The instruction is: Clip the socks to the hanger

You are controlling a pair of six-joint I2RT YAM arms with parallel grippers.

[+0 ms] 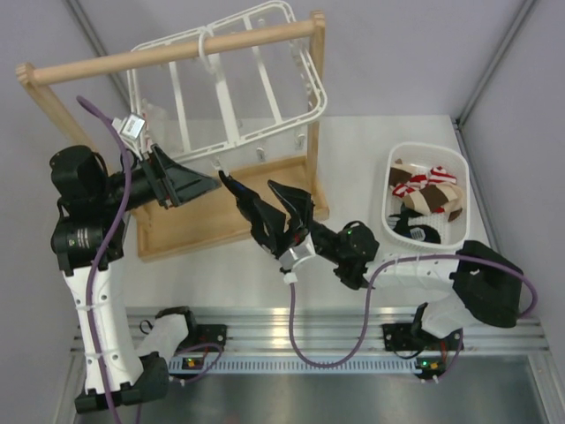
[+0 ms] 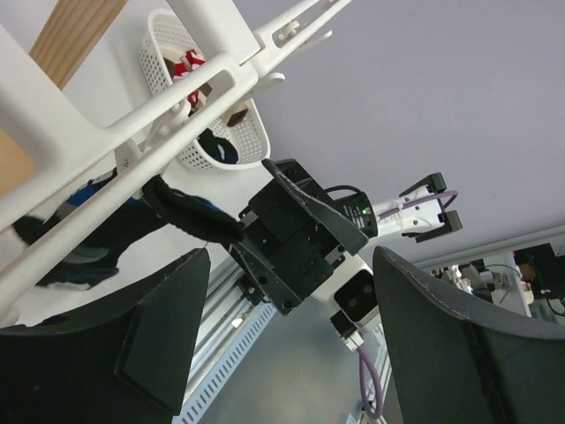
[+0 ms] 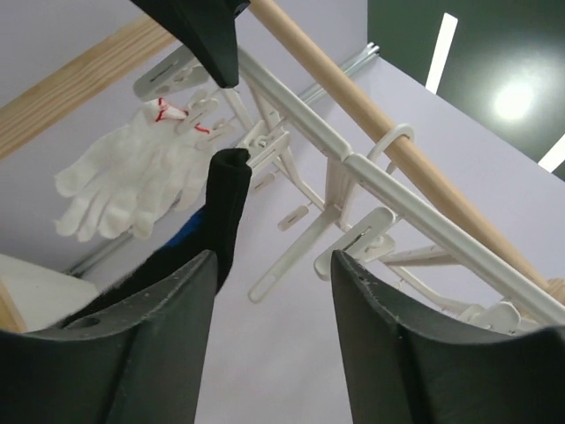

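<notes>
The white hanger [image 1: 231, 132] hangs from the wooden rail with small clips along its lower edge. A black sock with some blue [image 2: 110, 234] is at the hanger's near rail, its dark end [image 3: 225, 190] reaching up close to a clip; whether the clip grips it I cannot tell. My right gripper is open beside the sock, which passes by its left finger, with the gap between its fingers empty. On the left, my left gripper stands open just below the hanger's edge, empty between its fingers.
White gloves with red trim [image 3: 132, 172] hang farther along the hanger. A white basket [image 1: 388, 190] at the right holds striped and dark socks. The wooden base [image 1: 194, 231] of the stand lies beneath the hanger.
</notes>
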